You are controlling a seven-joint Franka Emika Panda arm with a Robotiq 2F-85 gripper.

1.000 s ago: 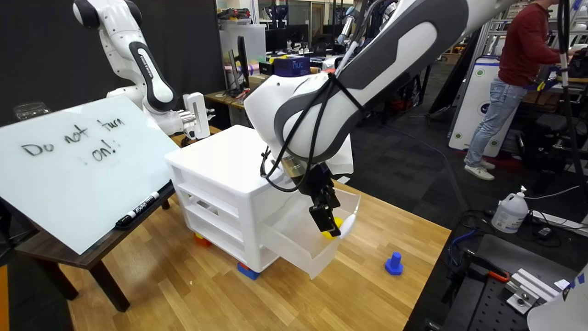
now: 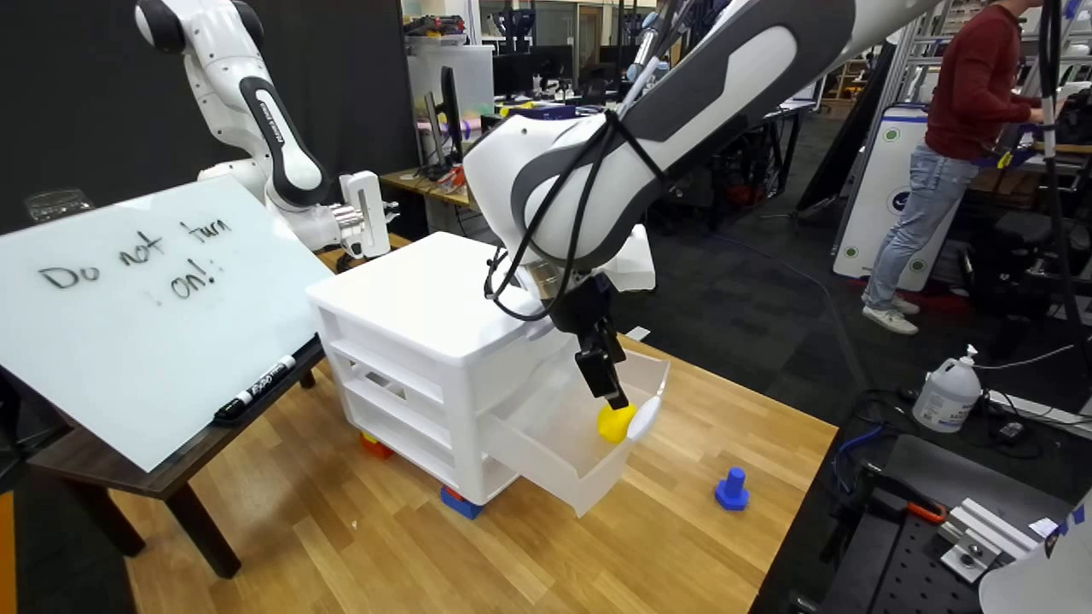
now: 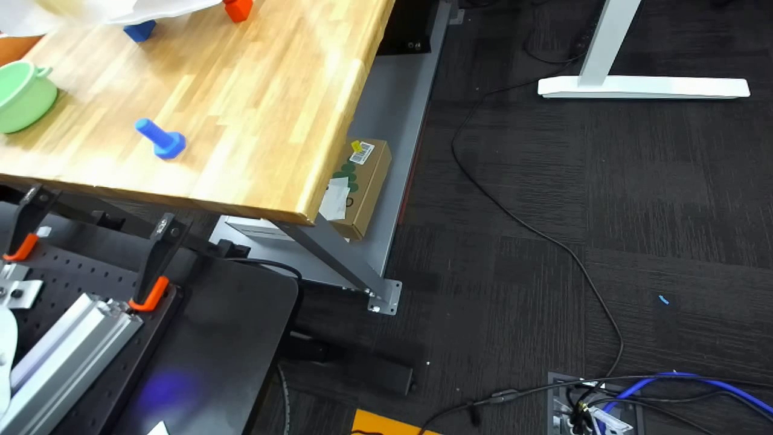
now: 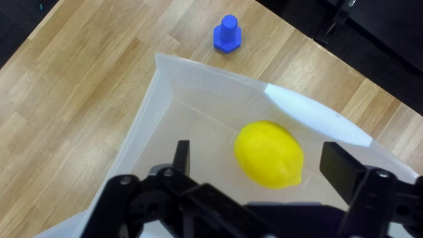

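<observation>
A yellow lemon (image 4: 269, 154) lies on the floor of the pulled-out translucent drawer (image 2: 548, 430), near its front wall; the same lemon (image 2: 614, 421) shows below the fingers in exterior view 1. Over the drawer, my gripper stands open, its two dark fingers wide apart on either side of the lemon as the wrist view looks down. Nothing is held between them. The drawer belongs to a white drawer unit (image 2: 430, 292). Outside the drawer, a blue bolt (image 2: 732, 490) rests upright on the wooden table. Exterior view 2 does not show the gripper.
Beside the unit, a whiteboard (image 2: 153, 297) with writing leans on a dark stand, a black marker (image 2: 268, 379) at its lower edge. A green pot (image 3: 25, 98) sits on the table. Clear tabletop surrounds the blue bolt. Another arm (image 2: 271, 133) stands behind.
My gripper has risen a little and shifted slightly away from the drawer's front, so more of the lemon shows. The lemon and drawer look unmoved.
</observation>
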